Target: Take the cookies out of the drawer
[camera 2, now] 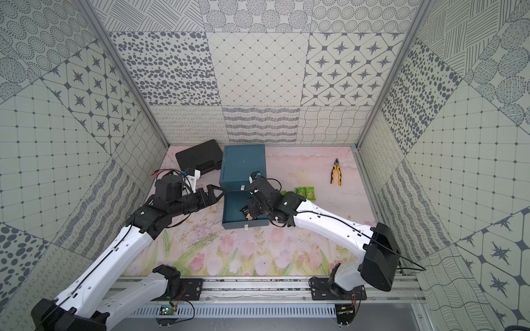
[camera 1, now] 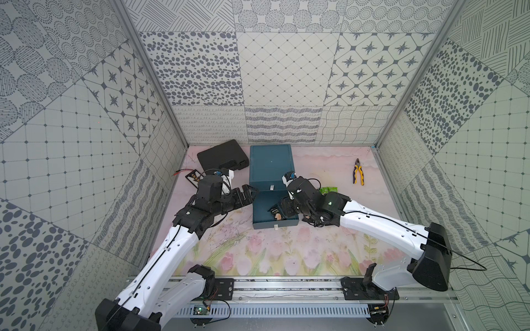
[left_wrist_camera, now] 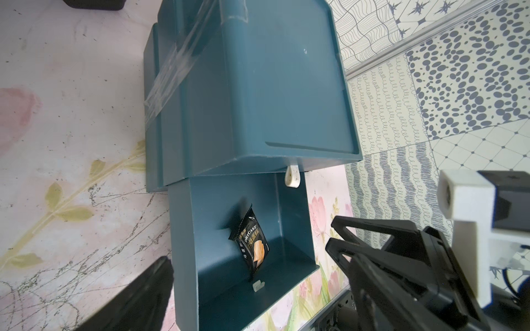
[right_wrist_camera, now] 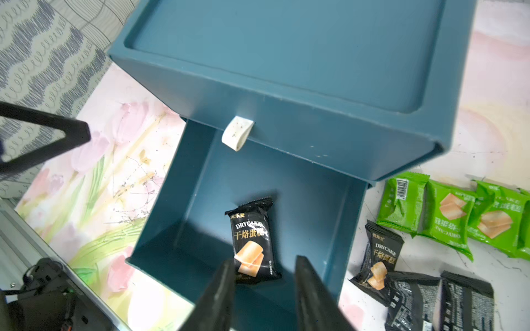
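Note:
A black cookie packet (right_wrist_camera: 251, 242) lies on the floor of the blue-green drawer (right_wrist_camera: 301, 182), which stands pulled out. Above the drawer, my right gripper has its fingers apart around empty space, with the packet lower down behind the fingertips. In the left wrist view the same packet (left_wrist_camera: 254, 245) leans near a drawer side. My left gripper is open to the drawer's left, with nothing between its blurred fingers. Beside the drawer, on the table, are several black packets (right_wrist_camera: 381, 259) and several green packets (right_wrist_camera: 450, 212).
Behind the drawer rises its cabinet (camera 1: 271, 162), overhanging the drawer's back with a white tab. A black case (camera 1: 223, 155) stands at back left, and pliers (camera 1: 358, 172) lie at far right. The front table is clear.

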